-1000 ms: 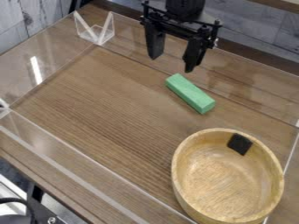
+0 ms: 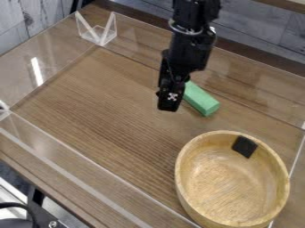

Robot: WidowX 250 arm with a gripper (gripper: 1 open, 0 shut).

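The black robot gripper [image 2: 177,89] hangs from the top centre, open and angled down over the table. Just right of its fingers lies a green rectangular block [image 2: 198,100] on the wooden table, its upper left end close to or partly behind the gripper. I cannot tell whether they touch.
A round tan bin [image 2: 233,219] stands at the lower right, with a black rectangle [image 2: 244,146] on its rim. A clear V-shaped plastic piece [image 2: 98,28] is at the top left. The left and middle of the wooden table [image 2: 84,107] are clear.
The gripper has come downward and swung round, now narrower in view and beside the green block's upper end. The block has stayed about where it was.
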